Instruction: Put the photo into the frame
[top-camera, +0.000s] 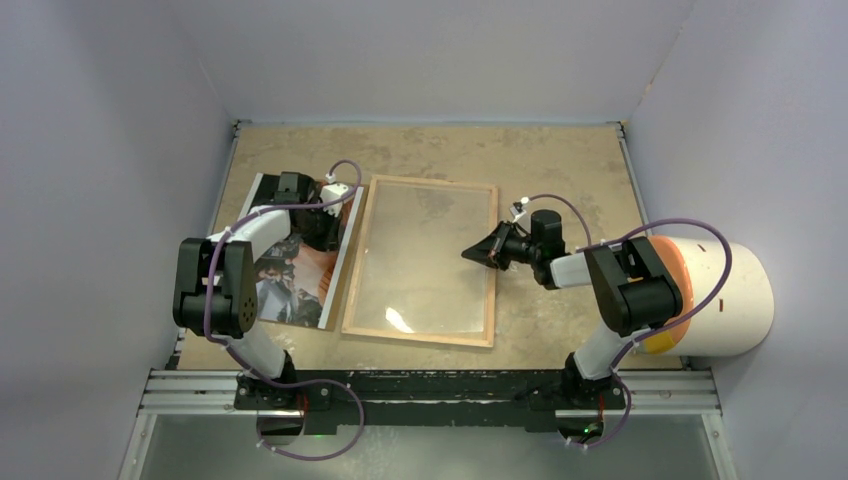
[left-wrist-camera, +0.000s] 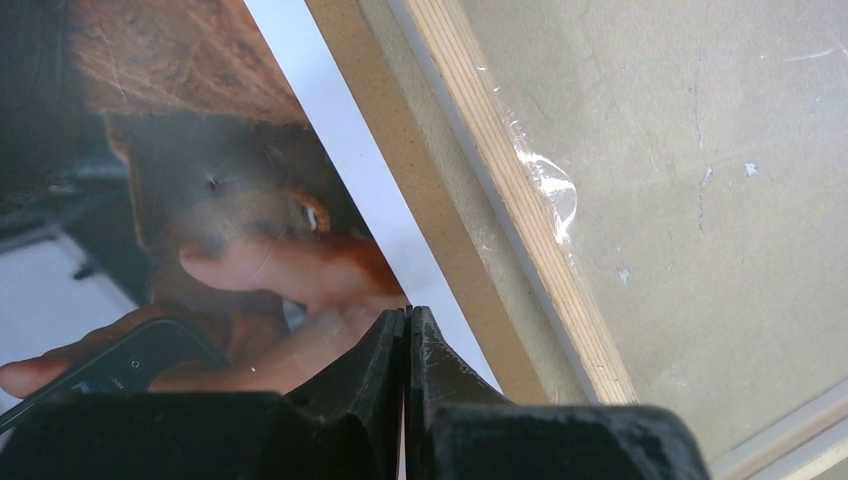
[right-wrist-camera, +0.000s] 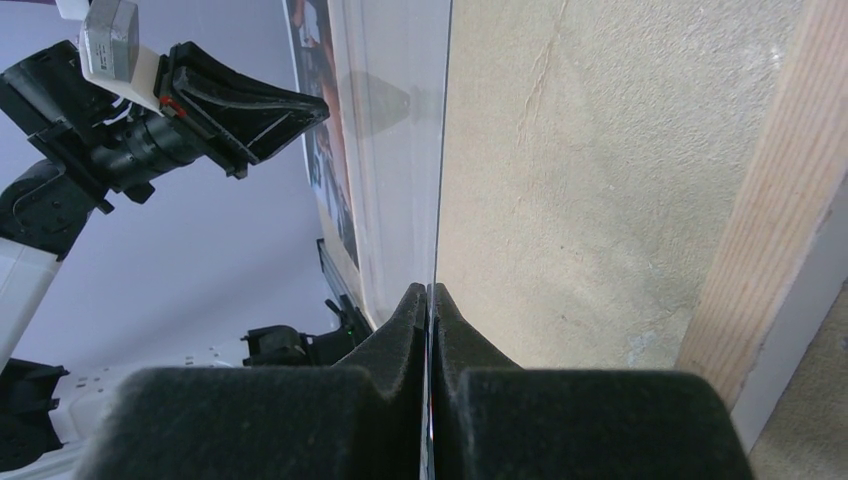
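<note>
The photo (top-camera: 290, 285), printed with hands and a phone and edged with a white border (left-wrist-camera: 365, 165), lies on a brown board (left-wrist-camera: 425, 190) left of the wooden frame (top-camera: 418, 338). My left gripper is shut over the photo near its white border; nothing shows between its fingers. A clear sheet (right-wrist-camera: 395, 200) spans the frame opening, and my right gripper is shut on its thin edge. In the right wrist view that edge stands above the bare surface inside the frame. From above, the right fingertips sit just inside the frame's right bar.
An orange and white cylinder (top-camera: 730, 300) lies beside the right arm. Free room stretches behind the frame and to its right on the tan board (top-camera: 570, 160). Grey walls (top-camera: 450, 60) enclose the workspace.
</note>
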